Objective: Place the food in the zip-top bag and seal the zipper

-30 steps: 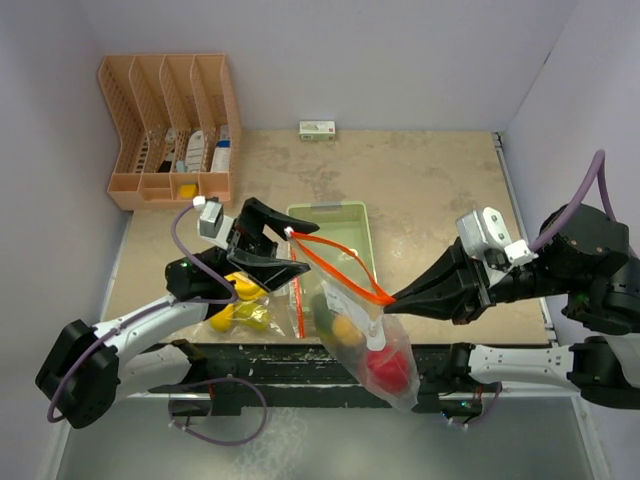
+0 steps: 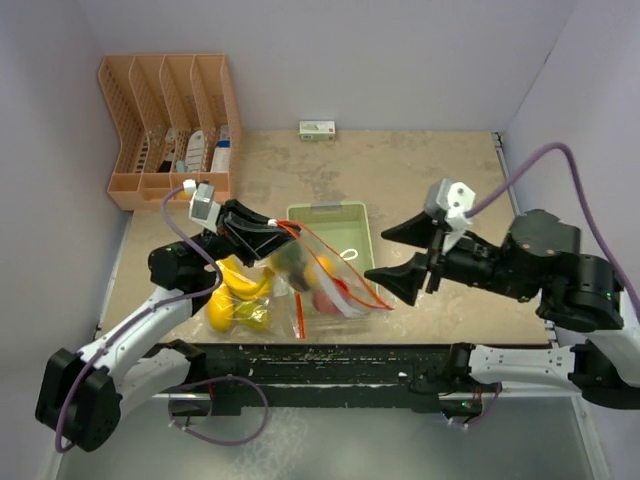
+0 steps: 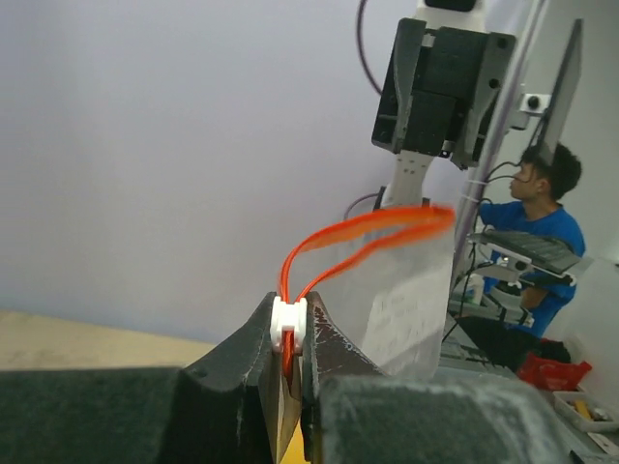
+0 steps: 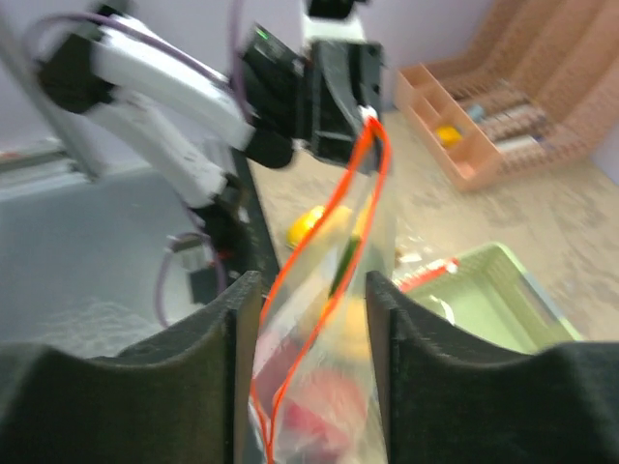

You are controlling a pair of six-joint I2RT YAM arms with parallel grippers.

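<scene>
A zip top bag (image 2: pixel 345 290) with orange zipper edges and colourful food inside hangs from my left gripper (image 2: pixel 280 228), which is shut on its top corner at the white slider (image 3: pixel 288 319). A yellow-orange item and a red one (image 4: pixel 314 420) show through the plastic. My right gripper (image 2: pixel 392 255) stands open at the bag's right, its fingers apart and not holding it; in the right wrist view the bag's free end hangs beyond and between those fingers.
A green bin (image 2: pixel 355 220) sits behind the bag. Bagged bananas and other yellow food (image 2: pixel 245 285) lie at front left. A peach organizer (image 2: pixel 125 185) and a small box (image 2: pixel 316 130) stand at the back. The table's right side is clear.
My right gripper has let go of the bag, opened and moved up and left. The left gripper has shut on the corner and risen slightly. The bag has swung left toward the bin.
</scene>
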